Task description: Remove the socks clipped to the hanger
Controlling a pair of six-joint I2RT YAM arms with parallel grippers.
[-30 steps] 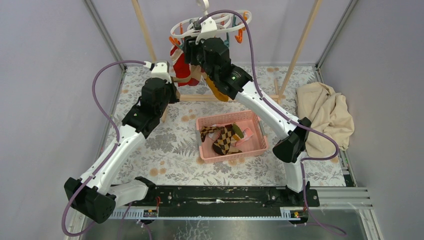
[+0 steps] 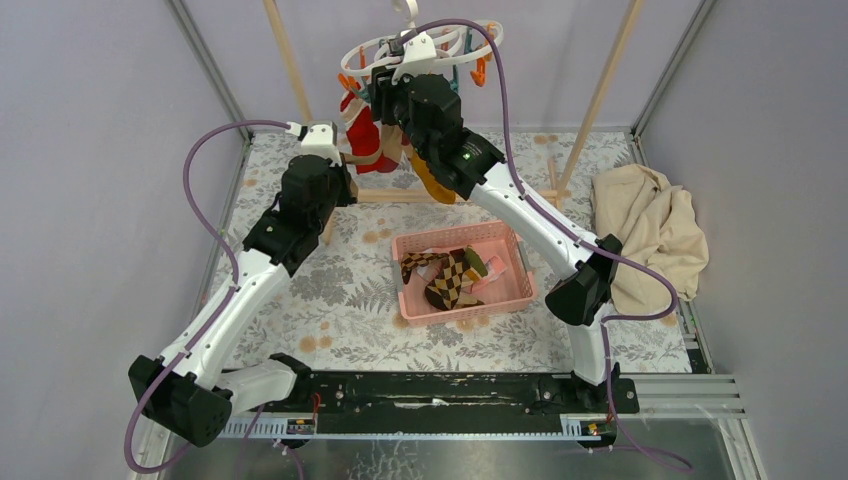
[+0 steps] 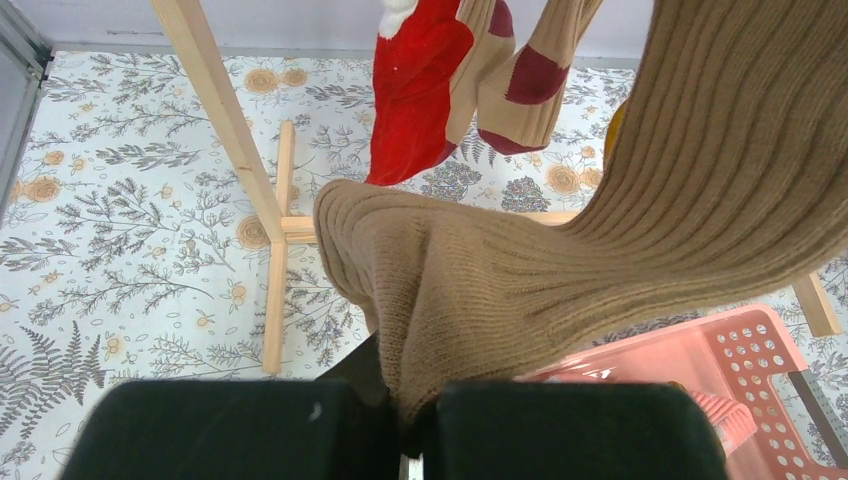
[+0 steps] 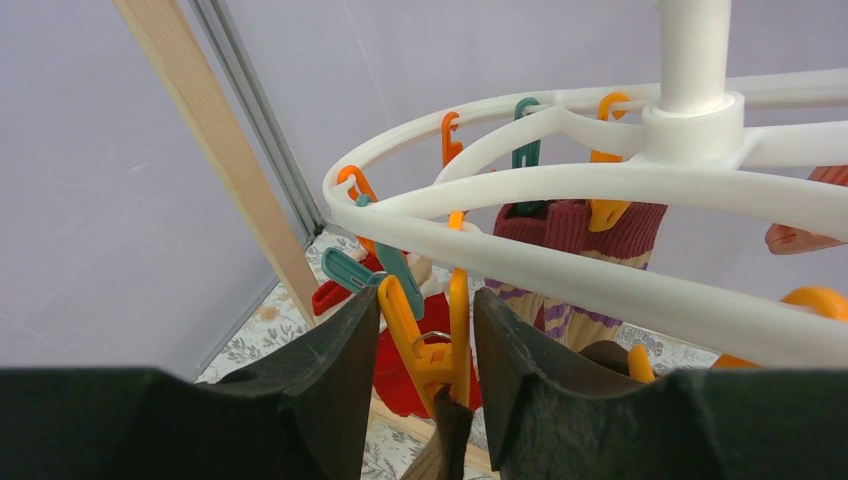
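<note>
A brown ribbed sock (image 3: 640,240) stretches across the left wrist view. One end of it is pinched in my left gripper, which is shut. In the right wrist view an orange clip (image 4: 432,365) stands between the fingers of my right gripper, part open around the clip's two handles. Brown cloth hangs from the clip's lower end. The white round hanger (image 4: 560,265) passes just behind and above. Red socks (image 3: 415,100) and striped socks (image 4: 575,235) also hang from it.
Below, a pink basket (image 2: 463,316) holds several socks. A beige cloth (image 2: 645,235) lies at the right. Wooden posts (image 2: 605,80) flank the hanger. Teal clips (image 4: 400,280) hang close to my right fingers. Open floor lies left of the basket.
Hardly anything differs. Both arms, the stretched sock and the basket look the same in the top view, apart from a very slight shift at the right gripper.
</note>
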